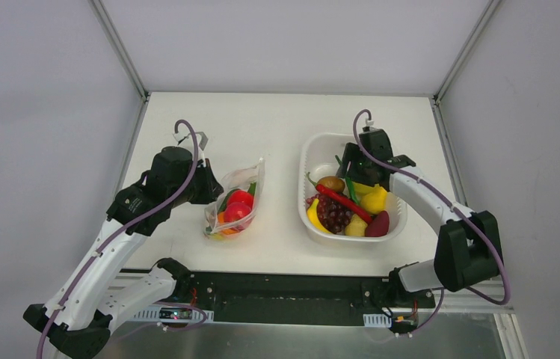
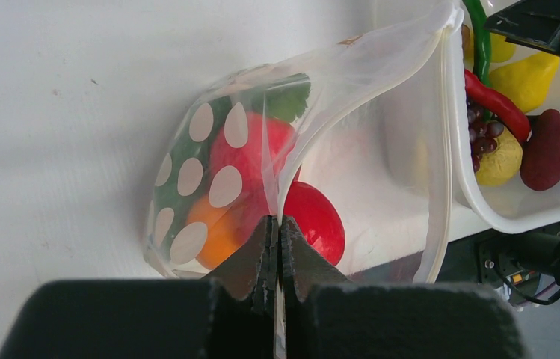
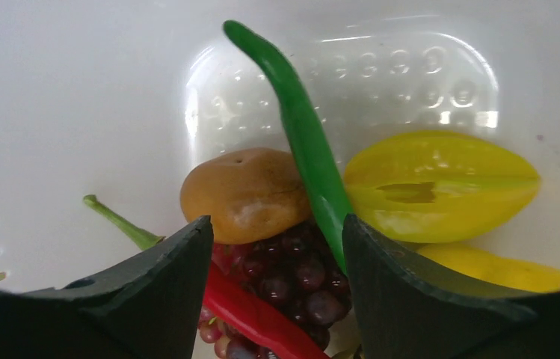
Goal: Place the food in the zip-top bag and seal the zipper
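The clear bag [image 2: 366, 75] holds red, orange and green produce [image 1: 238, 212]. My left gripper is shut on the bag's edge. The white bin [image 1: 308, 149] on the right holds a green chili [image 3: 299, 120], red chili [image 3: 254, 314], potato [image 3: 243, 194], grapes [image 3: 310, 299], yellow starfruit [image 3: 441, 183], banana, pear and other produce. My right gripper is over the bin, fingertips apart above the green chili and grapes; I see nothing clearly held between them.
The white tabletop [image 1: 277, 112] is clear behind and between bag and bin. Walls bound it at back and sides; its front edge lies just below the bag and bin.
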